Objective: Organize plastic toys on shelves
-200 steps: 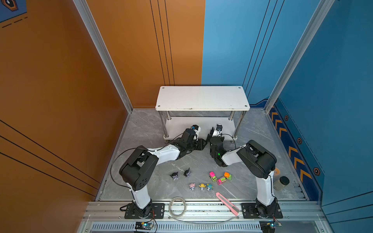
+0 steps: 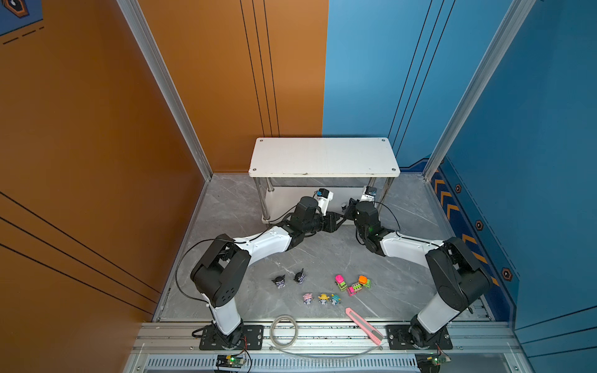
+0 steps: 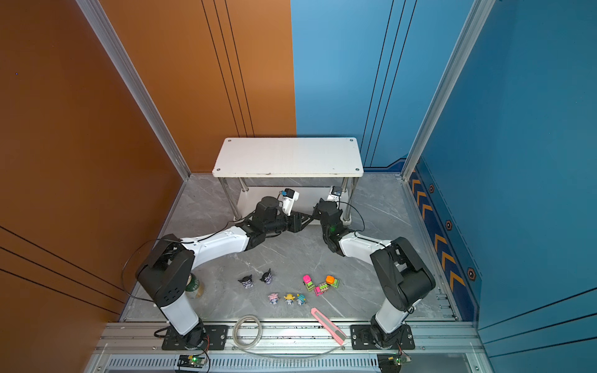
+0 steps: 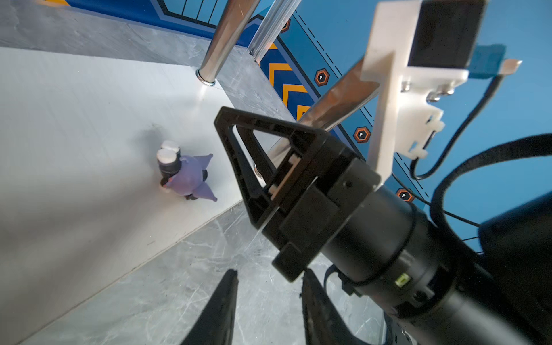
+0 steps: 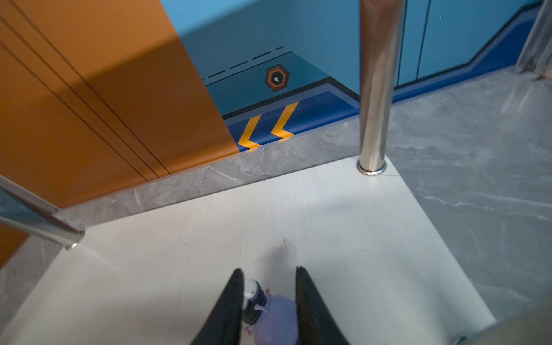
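Observation:
A purple figure with a black and white part [image 4: 187, 177] rests on the lower shelf board [image 4: 86, 132], near its front edge in the left wrist view. My right gripper is open; the figure lies just beyond and between its fingertips, apart from them. Open and empty, my left gripper hangs over the floor in front of the shelf. On the floor are two dark figures [image 2: 279, 281], a pink [image 2: 307, 299], a yellow [image 2: 323, 299] and a blue figure [image 2: 335, 299], and toy cars in pink-green [image 2: 340, 283], green-pink [image 2: 354, 288] and orange-green [image 2: 364, 281].
The white upper shelf [image 2: 323, 156] is bare, held by metal posts [image 2: 260, 197] at the corners. Both arms' wrists stand close together at the shelf front. A pink tool [image 2: 363, 326] and a coiled hose [image 2: 284, 331] lie by the front rail.
My right gripper has moved rightward and towards the back, its arm swinging out to the right. The left gripper has shifted right. The purple figure now stands apart from the right fingers.

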